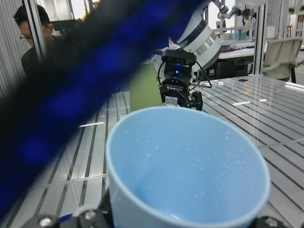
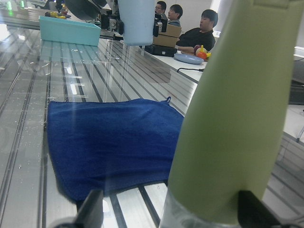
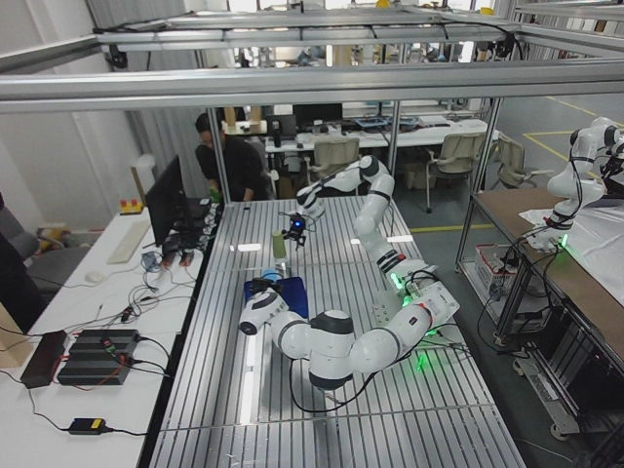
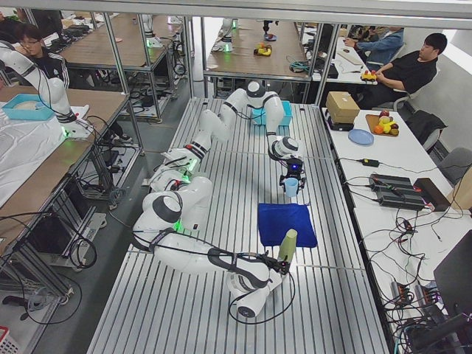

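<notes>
A light-blue cup (image 1: 187, 166) with droplets inside fills the left wrist view; my left gripper (image 4: 291, 184) is shut on it, holding it upright above the table, beyond a dark blue cloth (image 4: 286, 221). A tall green bottle-like object (image 2: 228, 114) with a pale lower part stands in the right wrist view, between the fingers of my right gripper; whether these touch it I cannot tell. The cloth lies flat on the slatted metal table (image 4: 192, 295), near the green object.
A turquoise bin (image 2: 69, 31) stands at the far end of the table. A side desk holds a blue plate (image 4: 361, 137), fruit, boxes and cables. People sit or stand beside the tables. Bare table surrounds the cloth.
</notes>
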